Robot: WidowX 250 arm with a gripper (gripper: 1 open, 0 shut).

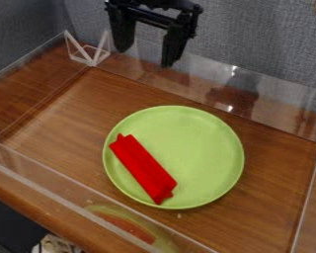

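Note:
The black gripper (146,42) hangs at the top centre, over the back of the wooden tabletop, its two fingers spread apart with nothing visible between them. A long red object (143,169) lies diagonally on the left part of a green plate (205,158), which sits at the front centre of the table.
Clear walls border the table (48,104) on the sides I can see, with grey panels behind. A small white frame (87,51) stands at the back left. A yellowish shape lies at the front edge, below the plate. The wood left and right of the plate is bare.

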